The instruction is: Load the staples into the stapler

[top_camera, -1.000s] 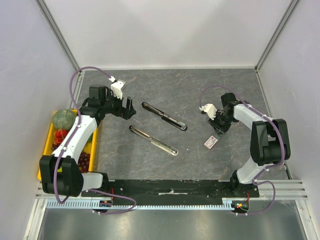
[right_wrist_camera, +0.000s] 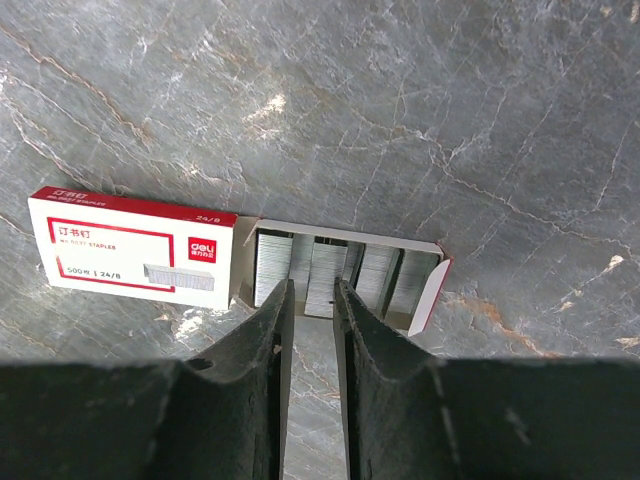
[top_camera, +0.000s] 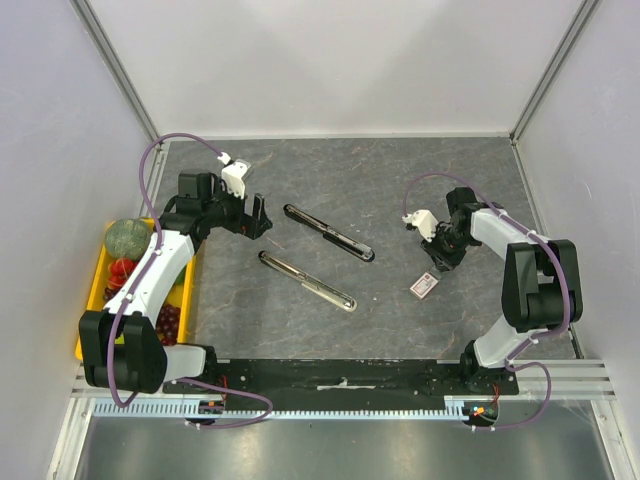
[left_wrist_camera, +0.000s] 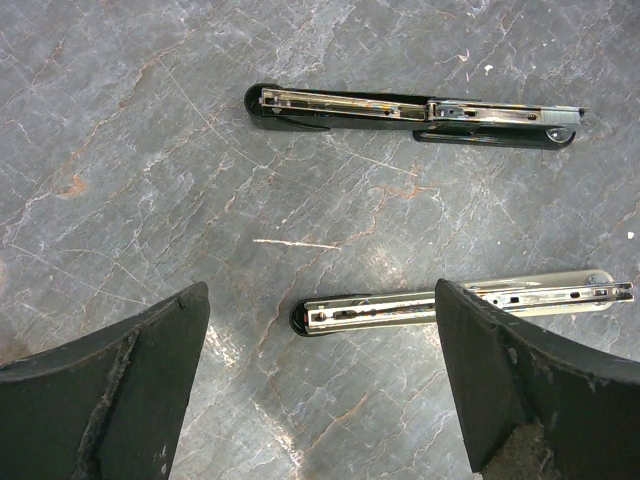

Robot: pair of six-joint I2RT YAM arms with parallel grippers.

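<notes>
Two staplers lie opened out flat on the grey table: a black stapler [top_camera: 328,233] farther back and a cream-and-black stapler [top_camera: 308,280] nearer the front. Both show metal magazines in the left wrist view. To their left my left gripper [top_camera: 256,222] stands open with nothing between its fingers. At the right lies the red-and-white staple box [right_wrist_camera: 135,245], its inner tray [right_wrist_camera: 410,290] slid out and holding several strips of staples. Over that tray, my right gripper is closed around a staple strip [right_wrist_camera: 325,268], which still lies among the others.
A yellow basket [top_camera: 188,300] with a watermelon [top_camera: 128,239] and other fruit stands at the far left, beside the left arm. Bare table [top_camera: 350,180] stretches behind the staplers and between them and the staple box.
My right gripper and the staple box have shifted slightly to the right together. The left arm and both staplers have stayed in place.
</notes>
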